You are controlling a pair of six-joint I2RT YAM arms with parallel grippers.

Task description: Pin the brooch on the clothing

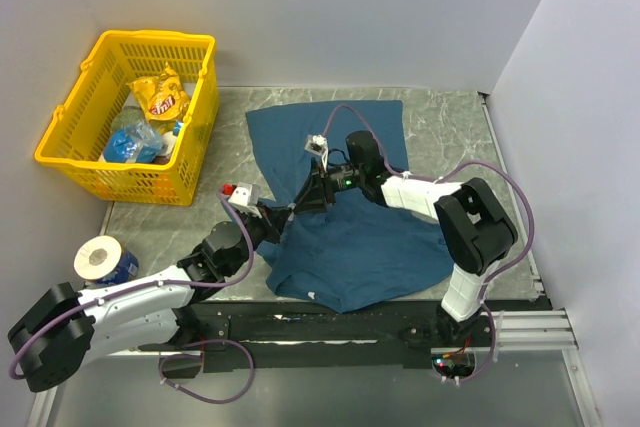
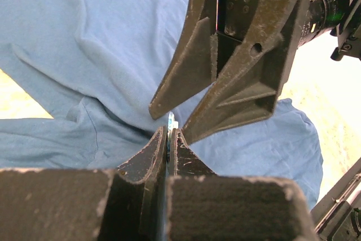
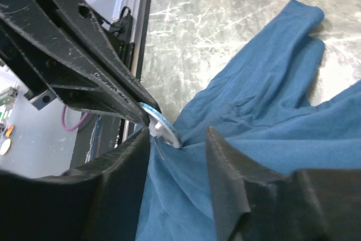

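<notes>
The brooch, a small disc with a blue edge and a white clasp side, is pinched on edge in my left gripper, which is shut on it. My right gripper stands part open, its fingertips to either side of the brooch's protruding end; contact cannot be made out. From the right wrist view, the brooch appears in the gap of my right gripper. Blue clothing lies spread underneath both grippers, with folds. In the top view the grippers nearly meet above its left part.
A yellow basket holding packets stands at the back left. A round blue-and-white container sits at the left edge. Bare marbled table shows at the back right.
</notes>
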